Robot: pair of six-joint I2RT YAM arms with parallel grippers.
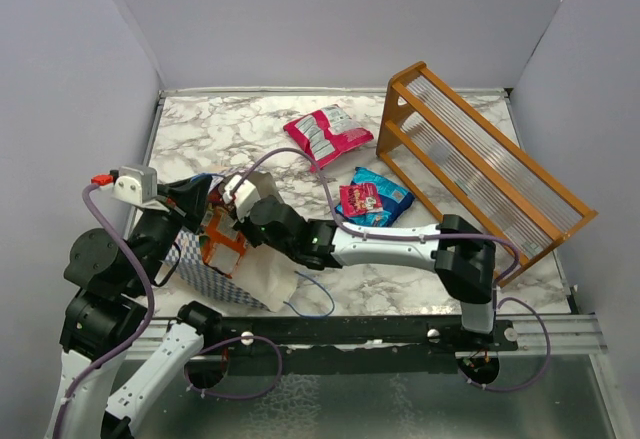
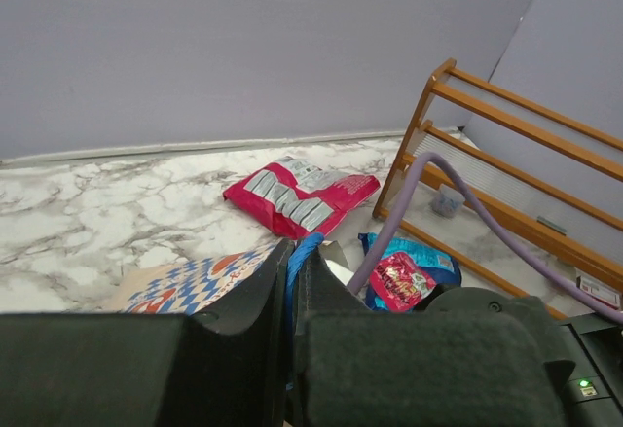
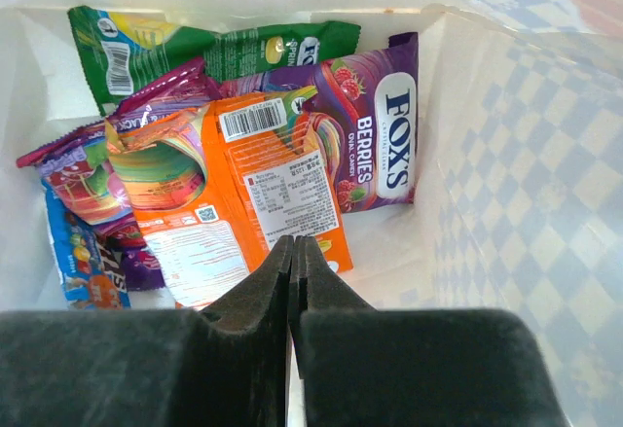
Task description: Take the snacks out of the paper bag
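Inside the paper bag, in the right wrist view, lie an orange snack packet, a purple Fox's packet, a green packet, another purple packet and a blue packet. My right gripper is shut with nothing between its fingers; the orange packet lies beyond the tips, still in the bag. At the bag's upper edge my left gripper is shut on the bag's blue cord handle. From above, the bag's checked side shows between the arms.
A pink-red packet lies on the marble table behind the bag. To the bag's right, a small red packet rests on a blue packet. A wooden rack leans at the right. Bare table shows at the back left.
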